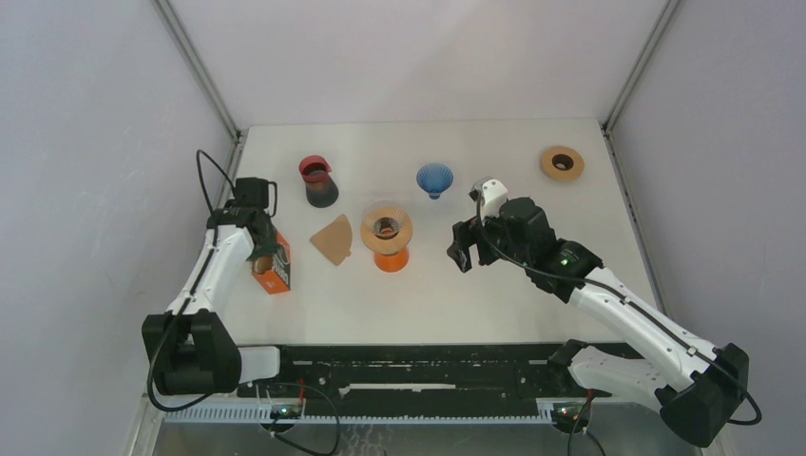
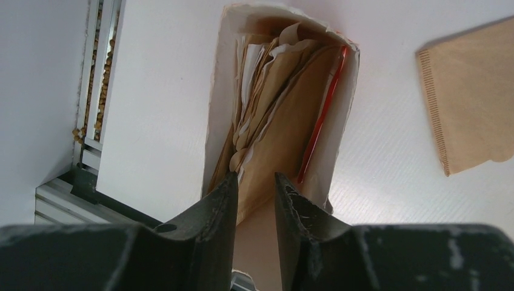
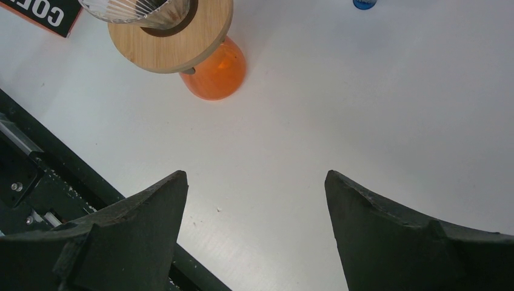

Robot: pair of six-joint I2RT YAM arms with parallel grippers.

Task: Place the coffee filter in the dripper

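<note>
A brown paper coffee filter [image 1: 333,239] lies flat on the table between the box and the dripper; the left wrist view shows its crimped edge [image 2: 431,106]. The clear dripper [image 1: 386,226] sits in a wooden collar over an orange base, and the right wrist view catches it at the upper left [image 3: 163,12]. An orange box [image 1: 274,274] holds several more filters [image 2: 291,121] standing on edge. Above that box's opening, my left gripper is part open, its fingers free of any filter. My right gripper stands part open over bare table, empty.
A dark carafe with a red rim [image 1: 319,180] stands behind the loose filter. Toward the back are a blue dripper [image 1: 434,179] and a wooden ring [image 1: 562,163]. The table front, between the two arms, is clear.
</note>
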